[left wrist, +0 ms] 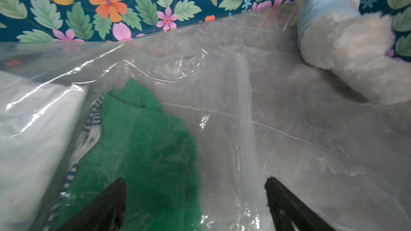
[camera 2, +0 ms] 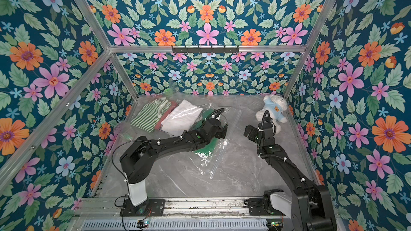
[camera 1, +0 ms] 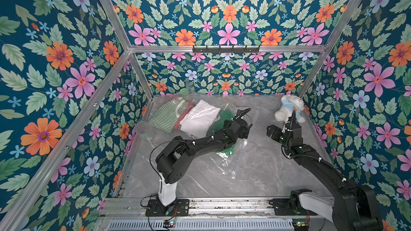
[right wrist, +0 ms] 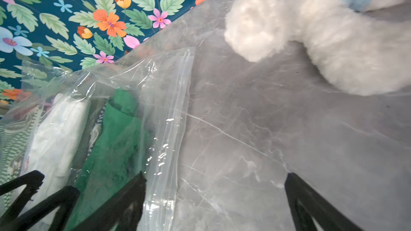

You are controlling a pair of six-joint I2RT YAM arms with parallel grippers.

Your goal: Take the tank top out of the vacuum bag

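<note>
A clear vacuum bag (left wrist: 214, 98) with a zip strip along its right edge lies flat on the table. Inside it are a green garment (camera 1: 225, 124), a folded white one (camera 1: 200, 117) and a green-and-white striped one (camera 1: 167, 114); which of these is the tank top I cannot tell. My left gripper is open over the bag's right part, one finger above the green cloth and the other by the zip strip. My right gripper stands open right of the bag, between bag and toy, with nothing between its fingers.
A white plush toy in a blue shirt (camera 2: 273, 109) sits at the back right corner. Bare grey table (camera 1: 265, 166) lies in front and right of the bag. The two arms are close together near mid-table.
</note>
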